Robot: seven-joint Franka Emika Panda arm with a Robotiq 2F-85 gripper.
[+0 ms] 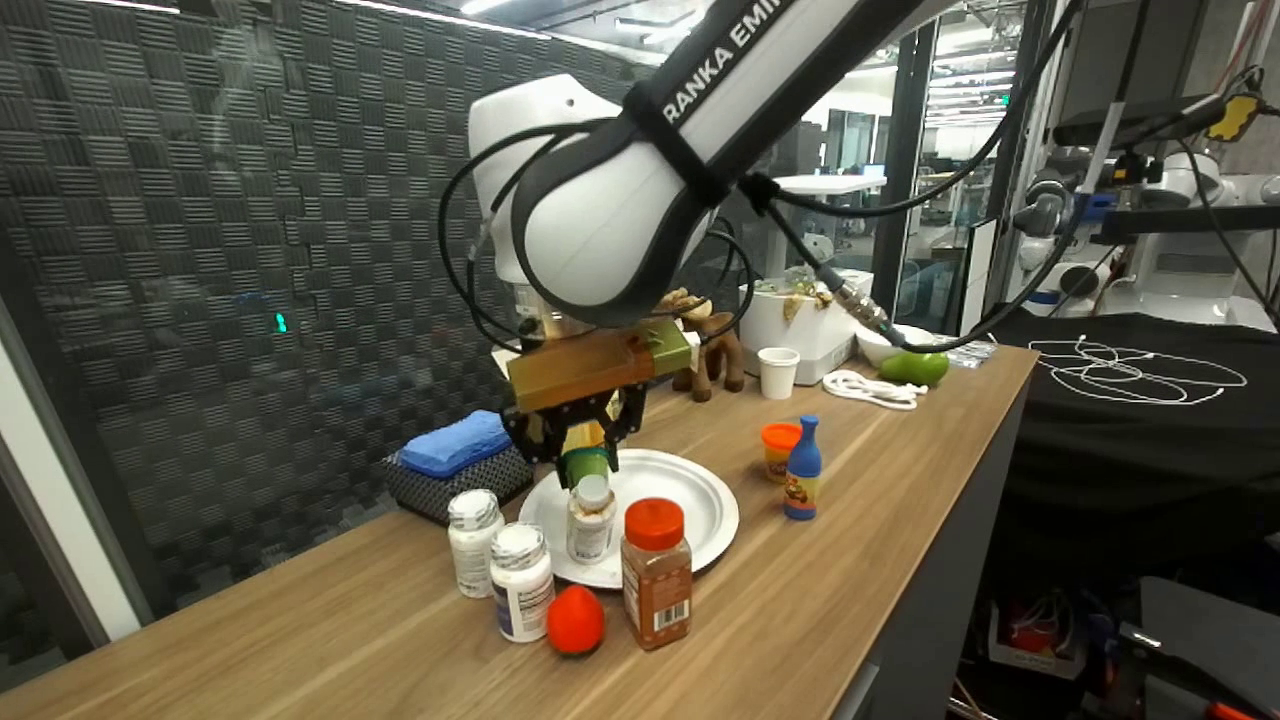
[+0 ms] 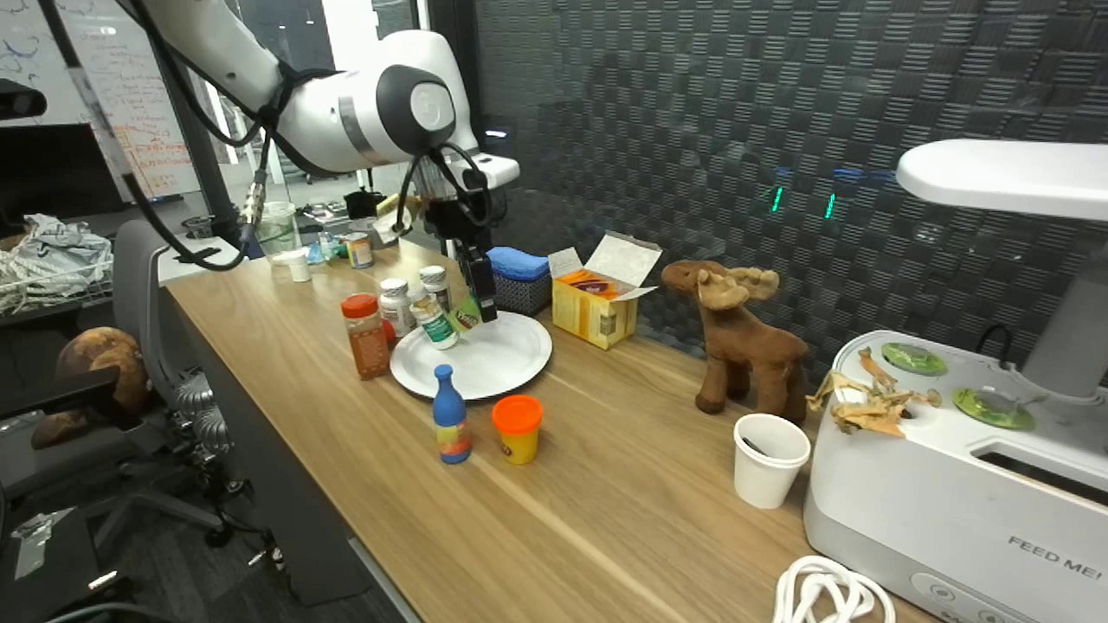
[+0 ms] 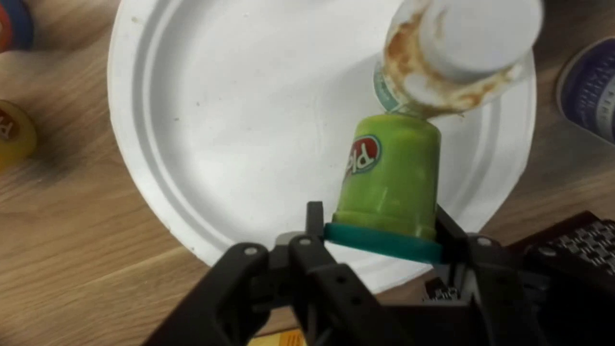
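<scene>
A green Play-Doh tub with a teal lid (image 3: 389, 179) is between the fingers of my gripper, which is shut on it near the lid. It is over the white plate (image 3: 230, 115), tilted in exterior view 2. Right against it in the wrist view is a white-capped bottle with brown smears (image 3: 409, 63). That bottle (image 2: 434, 324) leans on the plate in exterior view 2; whether the tub touches it, I cannot tell for certain. In exterior view 1 the gripper (image 1: 588, 462) is low, just behind the bottle (image 1: 590, 528).
Two white pill bottles (image 1: 523, 588), a red ball-like object (image 1: 576, 620) and a red-lidded spice jar (image 1: 656, 582) crowd the plate's near side. A blue bottle (image 2: 449, 415) and a yellow tub (image 2: 517, 427) stand beyond. Behind are a basket with blue cloth (image 1: 456, 450) and a yellow box (image 2: 592, 311).
</scene>
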